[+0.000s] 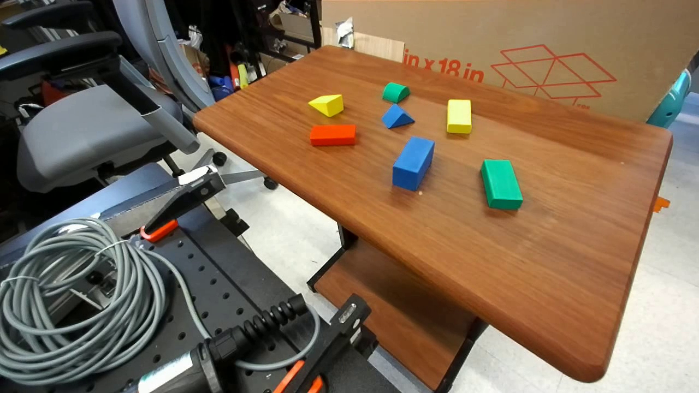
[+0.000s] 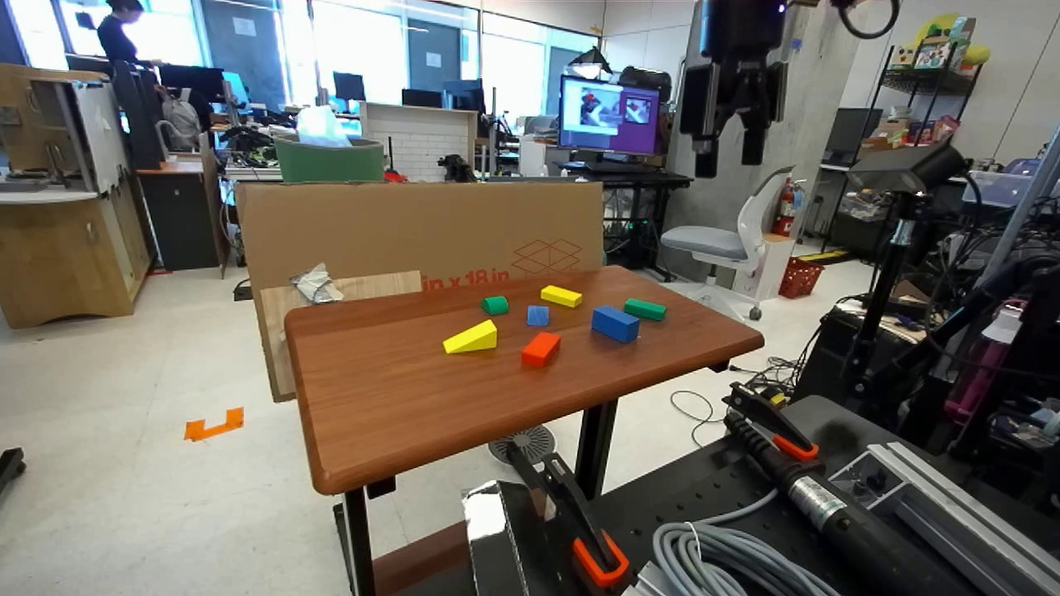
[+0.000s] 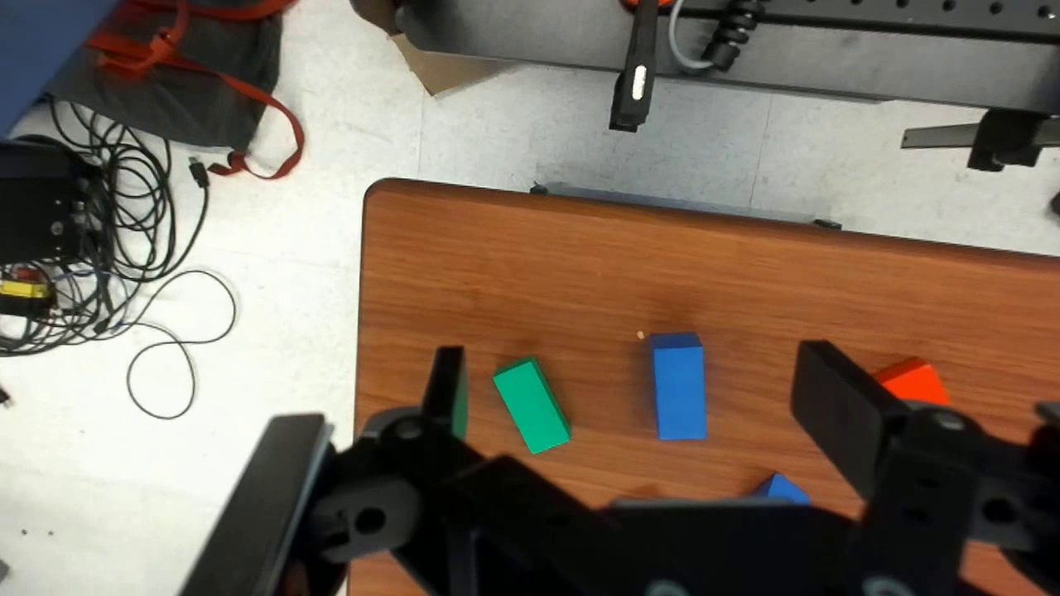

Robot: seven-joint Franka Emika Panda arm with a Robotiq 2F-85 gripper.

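Observation:
Several coloured blocks lie apart on the wooden table (image 1: pixel 557 262). A blue block (image 1: pixel 413 164) and a green rectangular block (image 1: pixel 502 184) are toward the right in exterior view 1. Farther back are a yellow rectangular block (image 1: pixel 459 117), a blue triangular block (image 1: pixel 396 117) and a green rounded block (image 1: pixel 396 92). To the left are a yellow wedge (image 1: pixel 327 105) and a red block (image 1: pixel 332 135). High above the table in exterior view 2, my gripper (image 2: pixel 728 164) hangs open and empty. Its dark fingers (image 3: pixel 845 412) hide part of the table in the wrist view.
A large cardboard sheet (image 2: pixel 417 223) stands along the table's far side. Beside the near edge is a black perforated bench (image 1: pixel 216 281) with coiled grey cable (image 1: pixel 72 301) and clamps. Much of the tabletop around the blocks is bare.

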